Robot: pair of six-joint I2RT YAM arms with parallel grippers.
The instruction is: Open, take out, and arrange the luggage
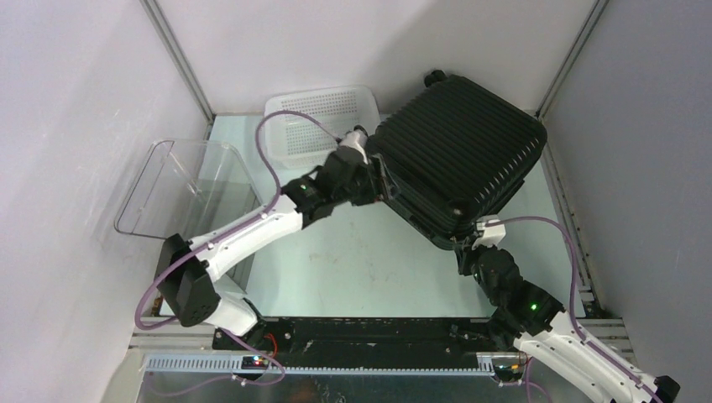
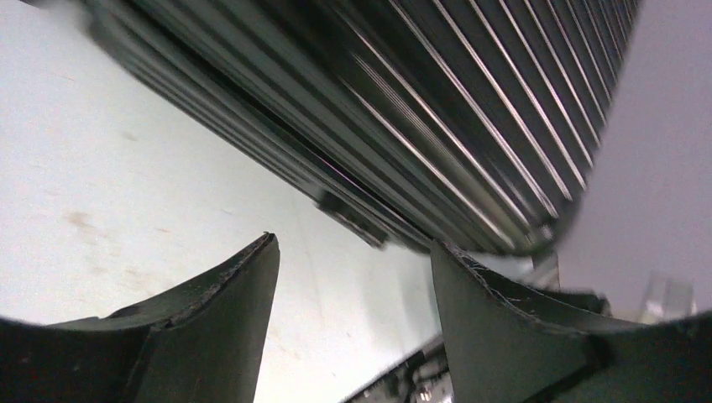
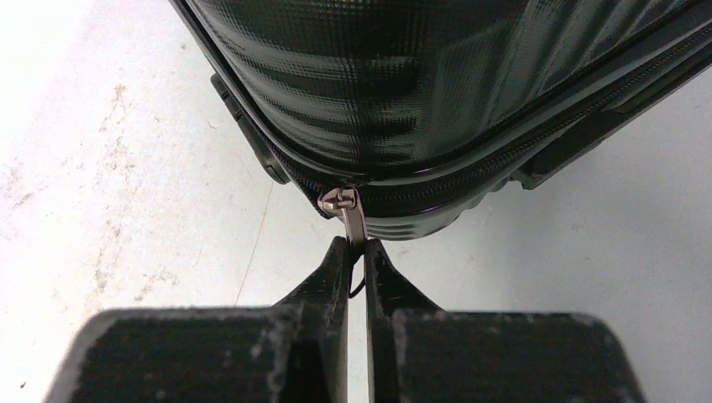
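A black ribbed suitcase (image 1: 470, 143) lies closed and slanted across the right half of the table. At its near corner my right gripper is shut on a metal zipper pull (image 3: 355, 220), which hangs from the zipper track (image 3: 479, 168). My left gripper (image 1: 386, 178) is by the suitcase's left side, near a wheel. In the left wrist view its fingers (image 2: 227, 311) stand wide apart with nothing between them, and the ribbed shell (image 2: 437, 109) is beyond them, blurred. The suitcase's contents cannot be seen.
A white perforated basket (image 1: 323, 105) stands at the back, left of the suitcase. A clear open bin (image 1: 138, 189) is at the left edge. Bare table (image 1: 361, 269) lies in front of the suitcase. Walls close in the sides and back.
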